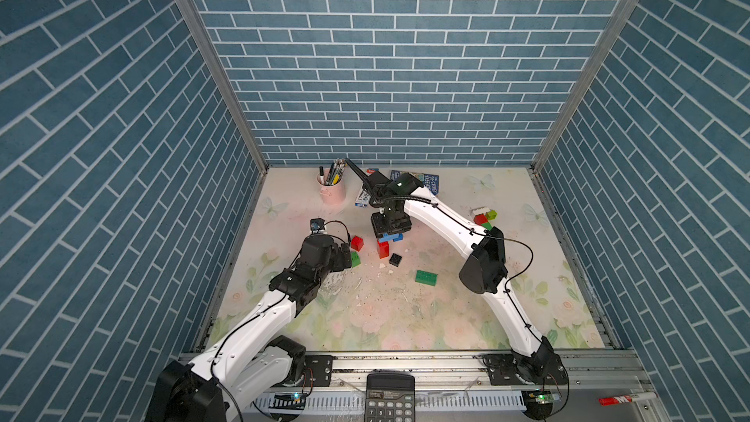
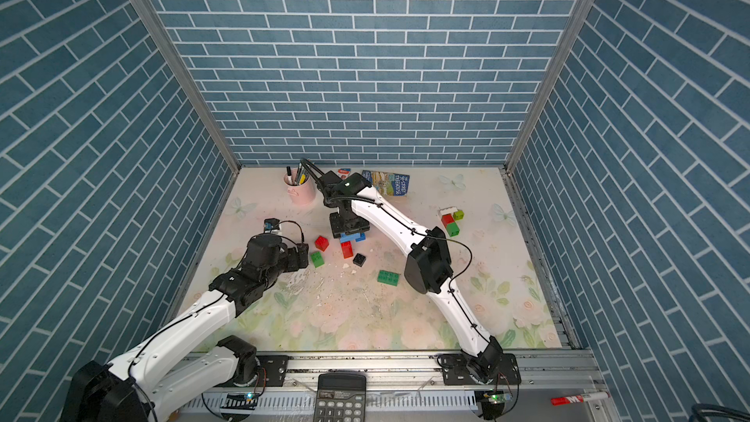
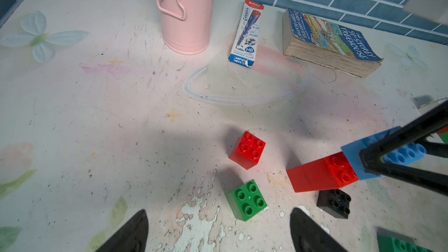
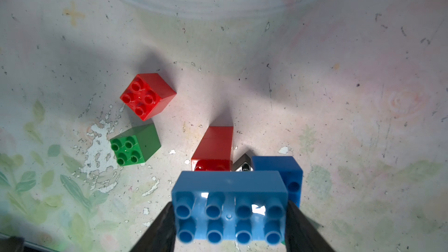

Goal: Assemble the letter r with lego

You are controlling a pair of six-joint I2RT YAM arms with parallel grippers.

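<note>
My right gripper is shut on a light blue two-by-four brick (image 4: 228, 184), its fingers at the brick's two ends. In the left wrist view this blue brick (image 3: 368, 151) is beside and above the far end of a tall red brick (image 3: 317, 173); whether they touch cannot be told. Part of a darker blue brick (image 4: 280, 165) shows below and to the right of the held one. A small black brick (image 3: 334, 201) lies close by. My left gripper stands open and empty, above and before a small green brick (image 3: 246, 200) and a small red brick (image 3: 247, 149).
A flat green brick (image 1: 425, 277) lies on the near middle table. Red, green and white bricks (image 2: 450, 220) sit at the right. Along the back stand a pink pencil cup (image 1: 332, 192), a pencil box (image 3: 246, 32) and a book (image 3: 329, 42). The front table is mostly clear.
</note>
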